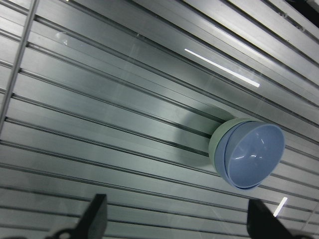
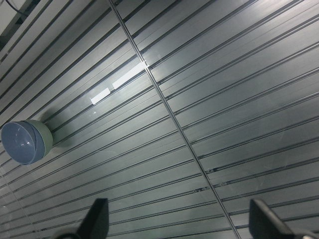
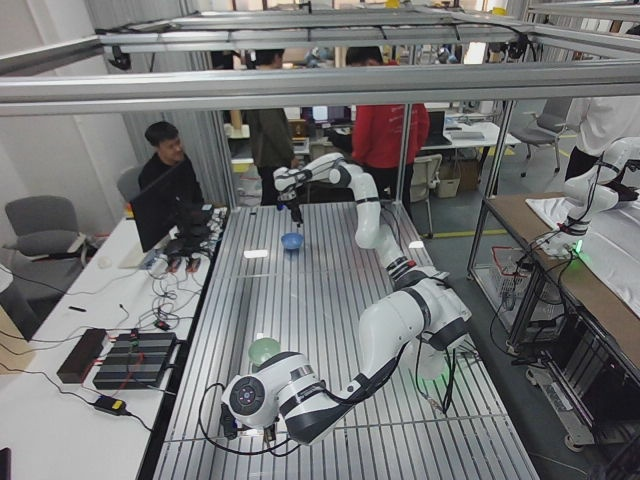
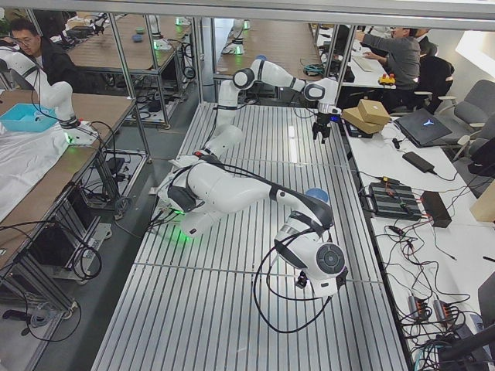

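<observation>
In the left wrist view, nested blue bowls (image 1: 254,157) sit in a green bowl (image 1: 218,139), right of and above my left gripper, which is open and empty. The right wrist view shows blue (image 2: 19,142) and green bowls nested at left, away from my open, empty right gripper. In the camera left view, a blue bowl (image 3: 292,241) stands at the far end under an arm and a green bowl (image 3: 264,349) lies behind the near arm. I cannot tell how these match the wrist views.
The slatted metal table (image 4: 201,309) is mostly clear. A white side table (image 3: 60,420) with electronics and cables runs along one side. Metal frame posts and beams surround the workspace, and people stand or sit beyond the far end.
</observation>
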